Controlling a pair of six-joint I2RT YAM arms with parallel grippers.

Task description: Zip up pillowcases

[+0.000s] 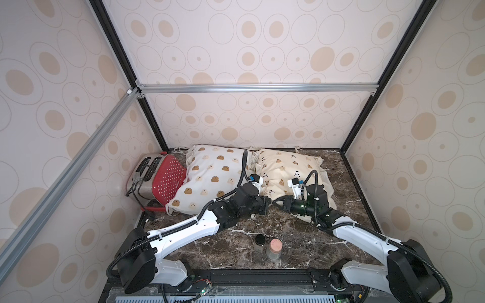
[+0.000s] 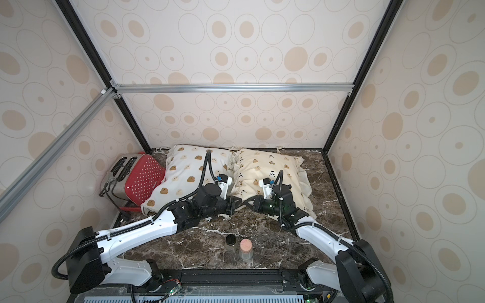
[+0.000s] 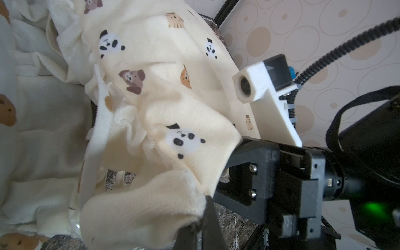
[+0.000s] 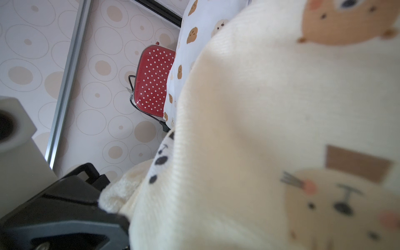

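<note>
The cream pillowcase (image 1: pixel 288 164), printed with small animal faces, covers a plump pillow at the back centre-right. In the left wrist view its near edge gapes around folds of pale cloth (image 3: pixel 141 216), and a pale strip (image 3: pixel 96 133) runs along the opening. My left gripper is shut at that edge, with cloth gathered at its fingertips. Facing it at the front corner is my right gripper (image 1: pixel 276 201); cloth covers its fingertips, so how far its fingers stand apart is hidden. Pillowcase fabric (image 4: pixel 258 125) fills most of the right wrist view. No zipper slider can be made out.
A second pillow in a white bear-print case (image 1: pixel 214 171) lies to the left, beside a red dotted toaster (image 1: pixel 166 184). Two small jars, one with a black lid (image 1: pixel 259 239) and one with a pink lid (image 1: pixel 275 245), stand in front of the grippers.
</note>
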